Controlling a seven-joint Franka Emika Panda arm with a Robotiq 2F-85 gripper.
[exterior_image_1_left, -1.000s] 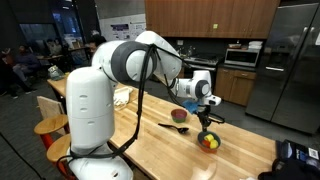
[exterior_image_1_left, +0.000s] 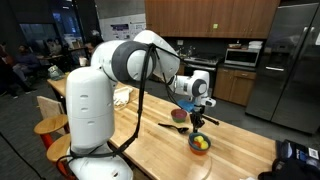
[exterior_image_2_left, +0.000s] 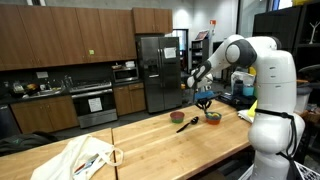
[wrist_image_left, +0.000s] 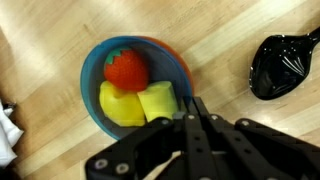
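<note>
A blue bowl stands inside an orange bowl on the wooden table. In the wrist view a red strawberry (wrist_image_left: 126, 71), a yellow piece (wrist_image_left: 121, 104) and a pale green piece (wrist_image_left: 158, 101) lie inside this bowl (wrist_image_left: 90, 88). My gripper is shut, its tips by the bowl's rim on the side of the pale green piece. Whether the thin rim sits between the fingers cannot be made out. From outside, the gripper (exterior_image_1_left: 197, 123) appears just above the bowl's far edge.
A black utensil (wrist_image_left: 283, 66) lies on the table beside the bowl. Behind it stands a reddish bowl (exterior_image_1_left: 179, 115). White cloth (exterior_image_2_left: 80, 158) lies at the table's other end. The near part of the tabletop (exterior_image_1_left: 160, 150) is bare.
In exterior view 1 the bowl has shifted somewhat left and nearer the camera. My gripper has shifted left along with it. The black utensil and reddish bowl look unmoved.
</note>
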